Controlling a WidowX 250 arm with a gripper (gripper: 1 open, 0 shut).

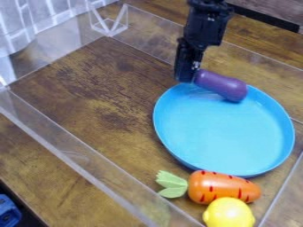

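Note:
The black gripper [190, 62] hangs at the upper rim of a blue plate [219, 133], touching or just left of a purple eggplant toy [221, 86] that lies tilted on the plate's back edge. Whether the dark fingers are open or shut is hard to make out.
An orange carrot toy [221, 187] and a yellow lemon [229, 214] lie in front of the plate. The wooden floor [77, 115] left of the plate is clear, bordered by clear plastic walls. A blue object [7, 213] sits at the bottom left corner.

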